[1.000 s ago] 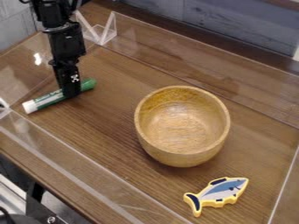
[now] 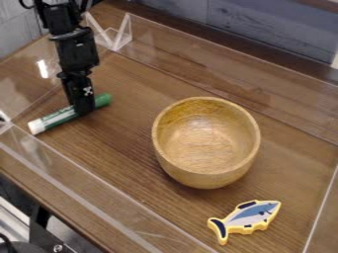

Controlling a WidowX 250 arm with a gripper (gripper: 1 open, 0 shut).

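Note:
The black gripper (image 2: 81,100) reaches down at the left of the camera view onto a green cylinder with a pale end (image 2: 53,119), like a marker, lying on the wooden table and angled toward the front left. The fingers are closed around its upper part; exactly how they grip it is small and dark to see.
A large tan bowl (image 2: 205,141) stands right of centre. A yellow-edged blue fish toy (image 2: 244,219) lies at the front right. The back and middle of the table (image 2: 172,54) are clear.
The gripper and green cylinder have shifted very slightly; the bowl and fish are unmoved.

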